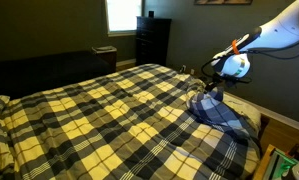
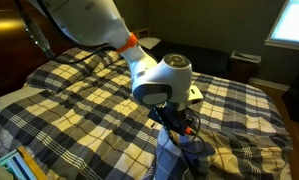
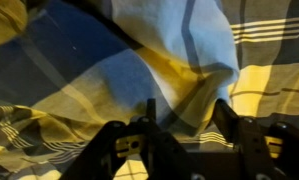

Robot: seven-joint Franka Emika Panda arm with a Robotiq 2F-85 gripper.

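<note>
A plaid blanket (image 1: 101, 118) in navy, cream and tan covers the bed. Its right end is bunched into a raised blue fold (image 1: 221, 112) below the arm. My gripper (image 1: 208, 83) hangs low over these folds; in the second exterior view the arm's white body mostly hides it. From the wrist, the two dark fingers of my gripper stand apart at the bottom. A blue and tan ridge of cloth (image 3: 204, 98) rises in the gap between them. Whether the fingers touch the cloth cannot be made out.
A dark dresser (image 1: 153, 40) stands by the far wall near the window (image 1: 124, 15). A small nightstand (image 2: 244, 66) is beyond the bed. Left of the arm, the blanket lies fairly flat and clear.
</note>
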